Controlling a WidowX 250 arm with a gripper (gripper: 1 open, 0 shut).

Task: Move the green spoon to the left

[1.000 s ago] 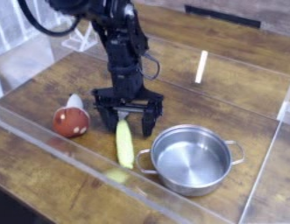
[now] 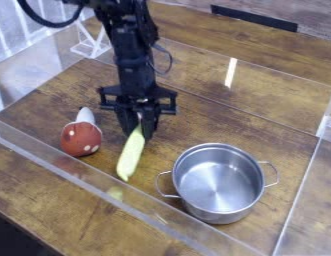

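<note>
The pale green spoon [image 2: 130, 156] lies between the red object and the metal pot, its near end pointing toward the bottom of the camera view. My black gripper [image 2: 136, 124] comes down over its far end and is shut on it. The far end of the spoon is mostly hidden by the fingers. Whether the spoon is lifted clear of the table cannot be told.
Close on the left stands a red object [image 2: 82, 140] with a pale top. A silver pot [image 2: 219, 184] with two handles sits to the right. A clear low barrier [image 2: 74, 168] runs along the front. Bare wooden table [image 2: 255, 110] stretches behind the pot.
The gripper's fingers have closed in from a wider spread around the spoon's far end. Gripper and spoon have shifted a little left, and the spoon's near end now slants leftward.
</note>
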